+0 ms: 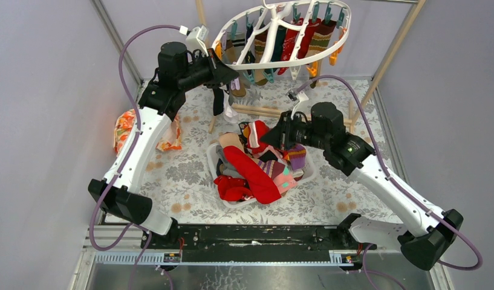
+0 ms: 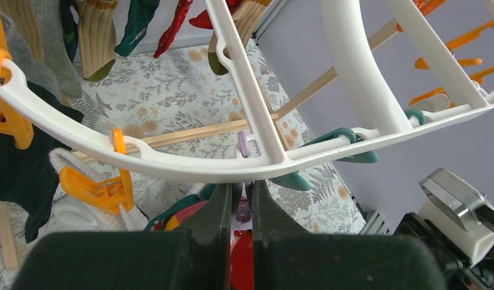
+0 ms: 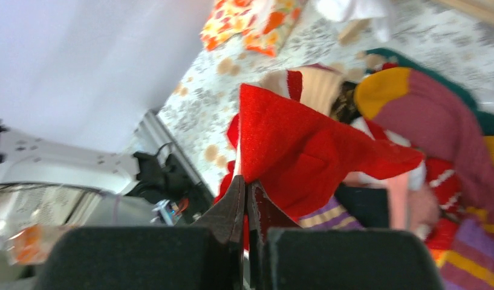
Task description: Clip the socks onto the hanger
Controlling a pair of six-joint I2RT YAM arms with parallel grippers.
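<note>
The white hanger (image 1: 262, 64) holds hanging socks on coloured clips. My left gripper (image 1: 220, 72) is at its left rim; in the left wrist view its fingertips (image 2: 243, 187) are shut on a lilac clip (image 2: 243, 144) on the rim. My right gripper (image 1: 271, 140) is above the sock pile; in the right wrist view its fingertips (image 3: 245, 184) are shut on a red sock (image 3: 292, 139), raised over the other socks (image 3: 413, 109) in the white tray (image 1: 211, 160).
Wooden stand poles (image 1: 392, 42) rise at the right, and crossbars lie behind the tray. An orange patterned bag (image 1: 169, 139) lies at the left. Walls close in both sides.
</note>
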